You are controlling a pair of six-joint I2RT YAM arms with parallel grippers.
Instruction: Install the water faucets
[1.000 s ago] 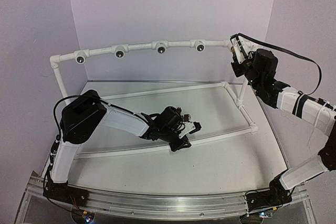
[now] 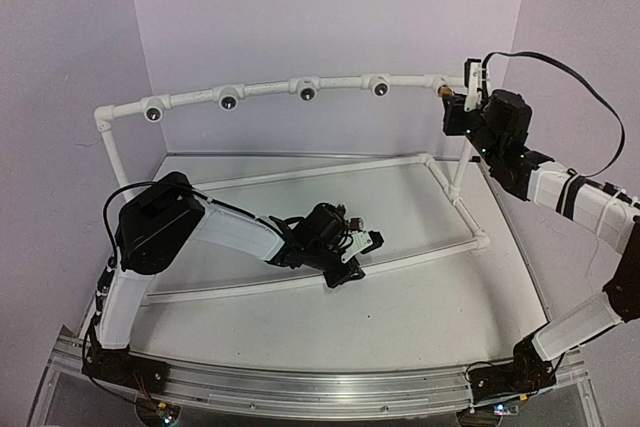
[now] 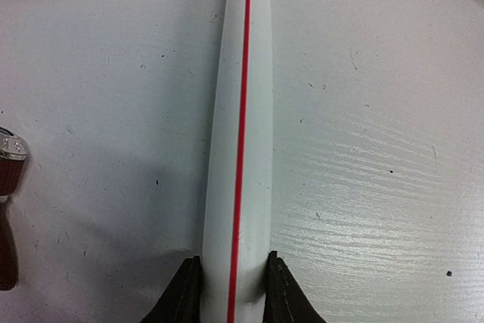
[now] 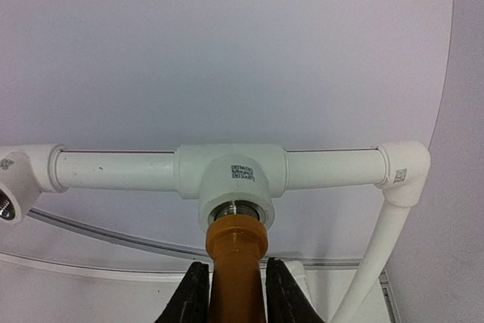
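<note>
In the right wrist view, my right gripper is shut on an orange-brown faucet (image 4: 237,251). The faucet's far end lines up with the mouth of the white tee (image 4: 257,172) at the right of the upper pipe. Silver thread shows at that mouth; how deep the faucet sits cannot be told. From above, the faucet (image 2: 445,92) shows only partly beside the right gripper. Down low, my left gripper is shut on the front white pipe (image 3: 257,149), which has a red stripe. At the left edge lies a cut-off reddish-brown piece with a silver collar (image 3: 10,153).
Several tees with dark openings, such as this tee (image 2: 307,90), line the upper pipe to the left. The right upright (image 4: 370,255) and corner elbow (image 4: 404,172) stand close to the right gripper. The front of the white board (image 2: 300,327) is clear.
My right gripper has rolled clockwise in the top view, its white mount going from slanted to nearly upright, while staying at the right tee. The left arm has not moved.
</note>
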